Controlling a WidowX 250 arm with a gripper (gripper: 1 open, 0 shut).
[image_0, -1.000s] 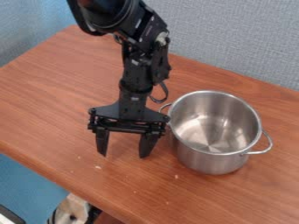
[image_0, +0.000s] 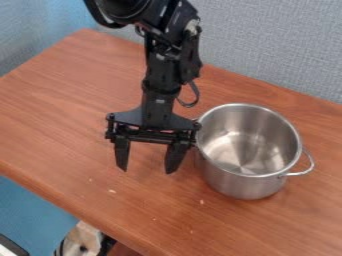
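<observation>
My black gripper (image_0: 147, 160) hangs low over the wooden table (image_0: 67, 110), pointing down, its two fingers apart with nothing visible between them. Just to its right stands a steel pot (image_0: 249, 175), upright, with a handle jutting out to the right. The pot looks empty inside. Whether the gripper touches the pot's left side is hard to tell.
The table is bare to the left and behind the arm. Its front-left edge drops to a blue surface (image_0: 34, 210), with some unclear items below near the bottom. A grey wall (image_0: 281, 45) runs along the back.
My gripper has shifted slightly to the right and a little up, away from the viewer. The pot has not visibly moved.
</observation>
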